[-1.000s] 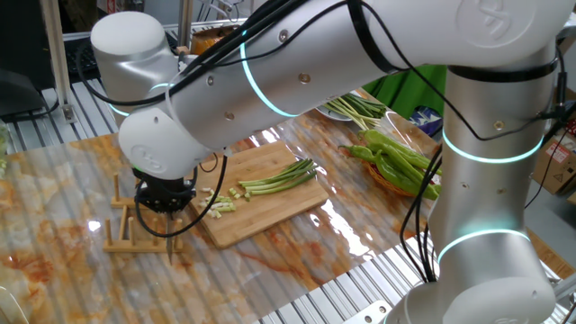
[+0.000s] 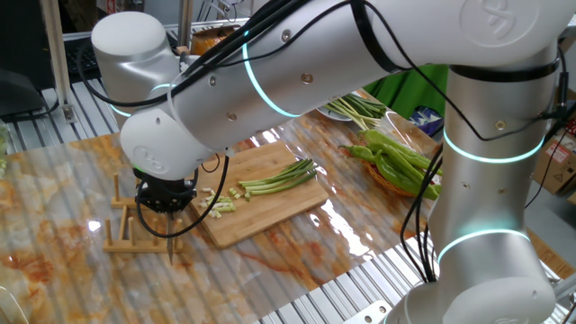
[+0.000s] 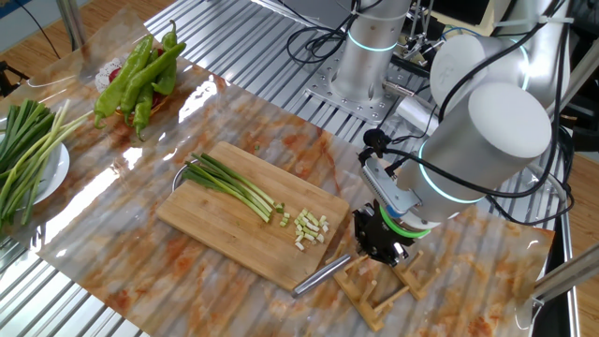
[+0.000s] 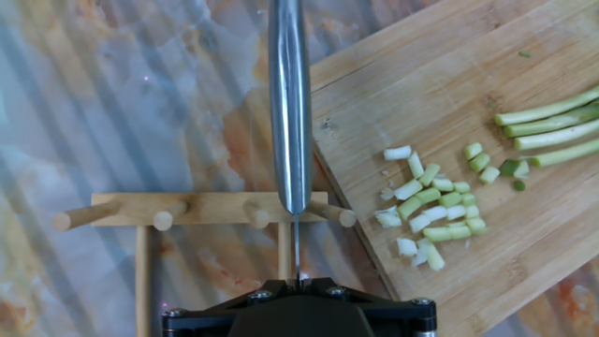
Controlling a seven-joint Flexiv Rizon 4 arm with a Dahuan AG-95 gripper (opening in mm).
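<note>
A knife with a steel handle [image 4: 291, 112] reaches forward from my gripper in the wrist view. The thin edge of its blade runs back between the fingers, which are shut on it; the rest of the blade is hidden. In exterior view 2 the handle [image 3: 323, 276] juts out from the gripper [image 3: 379, 251] past the cutting board's corner. Below the gripper is a wooden peg rack [image 4: 215, 208], crossed by the handle in the wrist view. Whether the knife touches the rack I cannot tell.
The wooden cutting board [image 3: 234, 229] lies beside the rack with chopped scallion pieces [image 3: 309, 227] and uncut stalks [image 3: 229, 187]. Farther off are green peppers [image 3: 145, 80] in a basket and a plate of scallions [image 3: 33, 154]. Bare tabletop [image 3: 103, 257] lies along the board's outer side.
The arm has shifted only very slightly. The knife stays at the gripper, and the board and vegetables stay where they were.
</note>
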